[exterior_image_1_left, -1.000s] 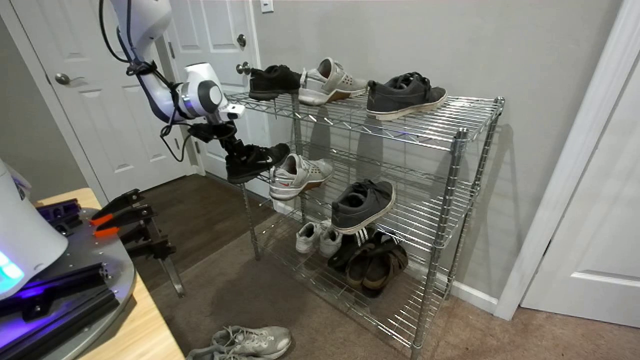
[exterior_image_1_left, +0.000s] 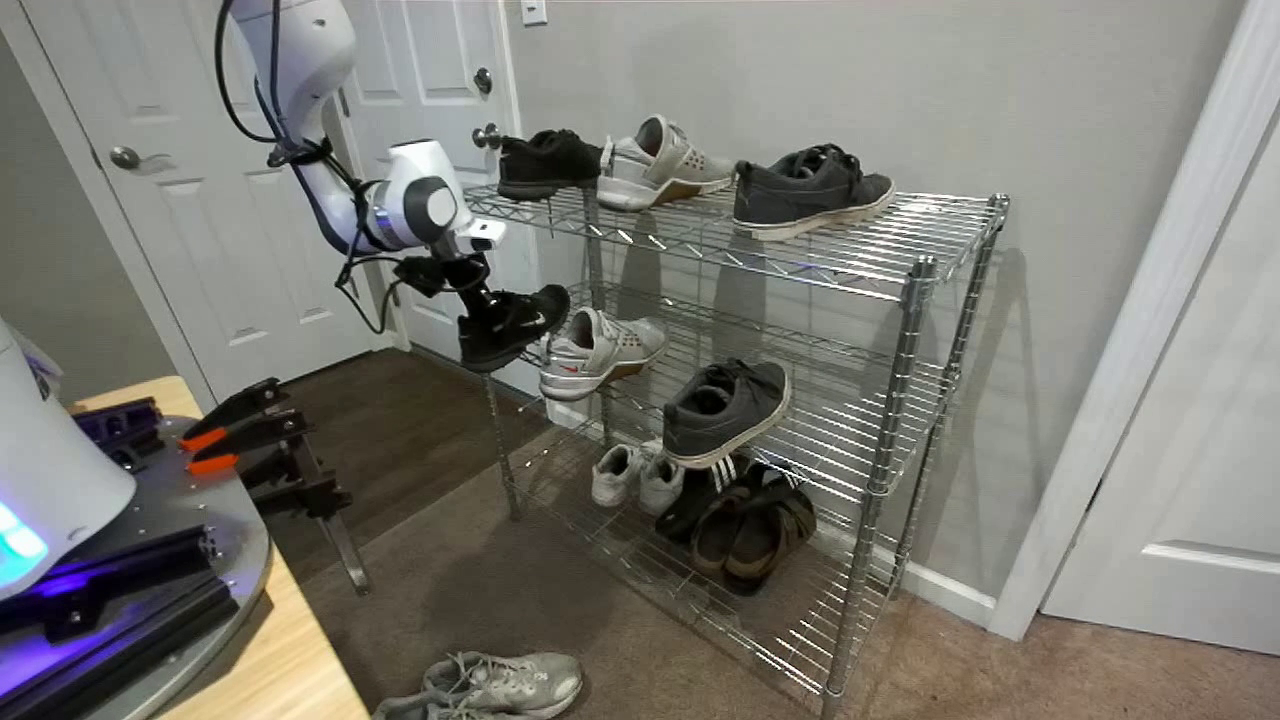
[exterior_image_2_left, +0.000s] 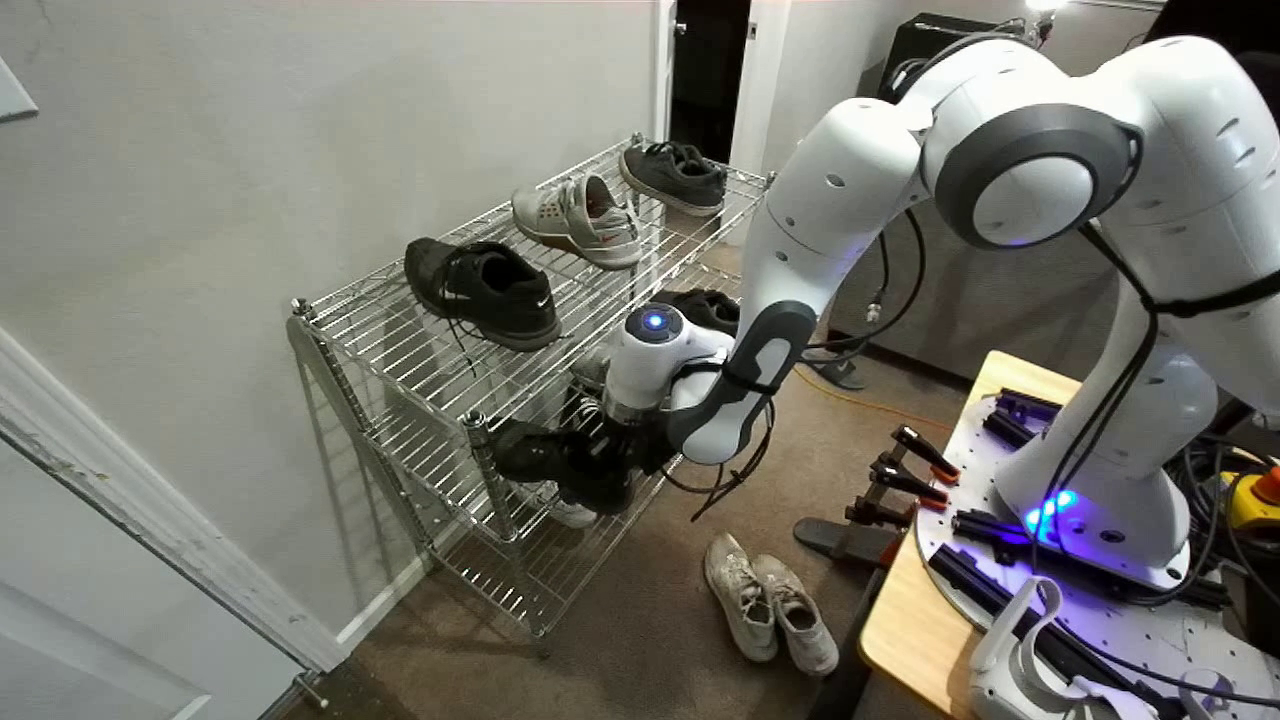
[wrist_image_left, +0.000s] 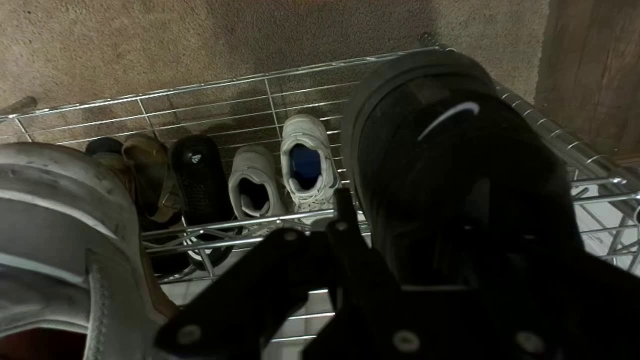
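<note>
A black shoe with a white swoosh (exterior_image_1_left: 518, 328) is at the left end of the middle shelf, its heel toward the front. My gripper (exterior_image_1_left: 479, 307) reaches down at the heel of this shoe. In the wrist view the shoe (wrist_image_left: 447, 144) fills the right side, and one dark finger (wrist_image_left: 346, 213) stands beside it. The other finger blends into the black shoe, so whether the fingers grip it is unclear. In exterior view 2 the shoe (exterior_image_2_left: 540, 454) appears low beside the wrist. A grey-white shoe (exterior_image_1_left: 600, 354) sits close to its right on the same shelf.
The wire rack (exterior_image_1_left: 894, 286) carries a black, a grey-white and a dark grey shoe on top. Another dark grey shoe (exterior_image_1_left: 726, 412) occupies the middle shelf, with more footwear on the bottom one. White sneakers (exterior_image_1_left: 504, 684) lie on the floor.
My arm and wrist have shifted slightly right and down. The black shoe has turned a little, its heel moving right and its toe drawing slightly left. The other shoes stay put.
</note>
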